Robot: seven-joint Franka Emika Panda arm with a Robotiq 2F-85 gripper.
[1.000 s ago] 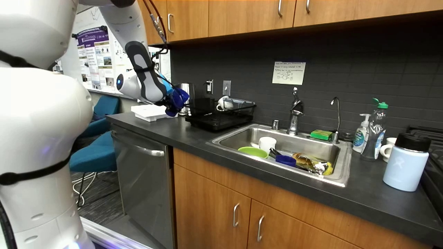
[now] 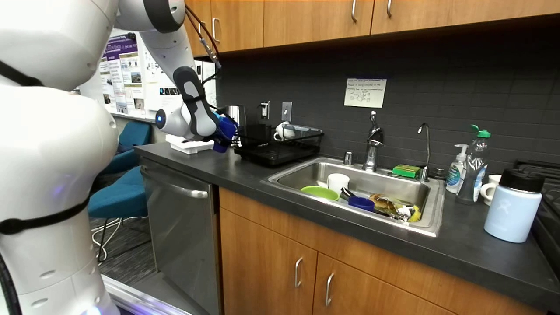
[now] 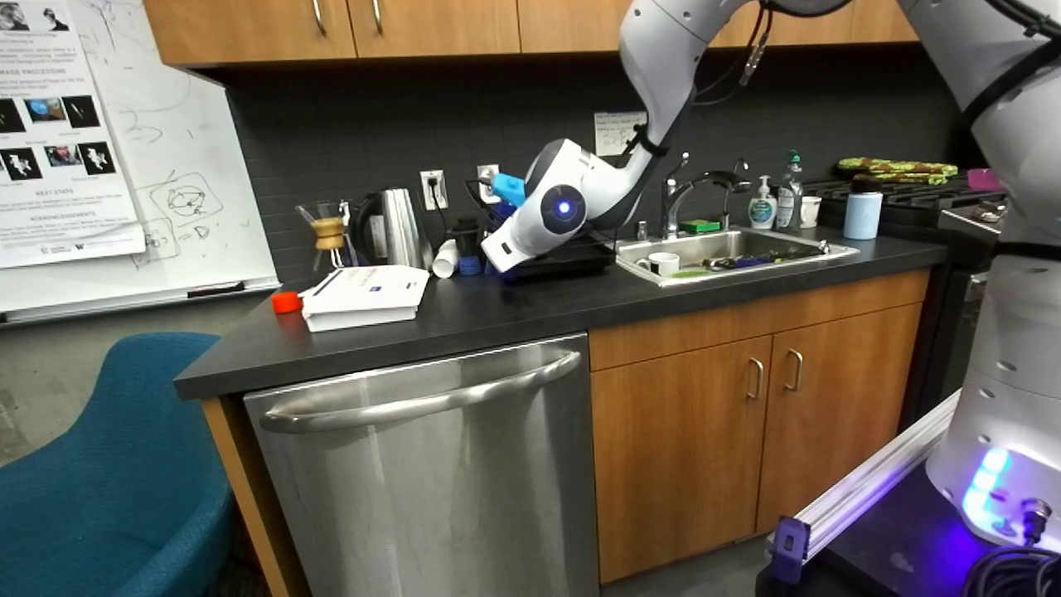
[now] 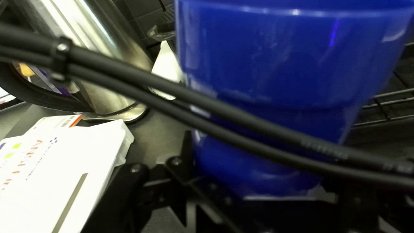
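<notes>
A large translucent blue cup (image 4: 287, 58) fills much of the wrist view, close in front of the camera, its rim near the top edge. Black gripper parts sit around its lower end, and two black cables cross in front. My gripper (image 2: 224, 137) appears shut on this cup, above the counter left of the dish rack; its fingertips are largely hidden. In exterior view 2, the arm's last link (image 3: 542, 220) covers most of the gripper.
A black dish rack (image 2: 275, 153) with a white mug stands between the gripper and the sink (image 2: 294, 173), which holds several dishes. Close by are a steel kettle (image 3: 402, 227) and a white box (image 3: 363, 293). Counter shows clear in front of the rack.
The arm's wrist and gripper have shifted slightly right and down in exterior view 1, the blue cup moving along with them. Sink and counter items look unchanged.
</notes>
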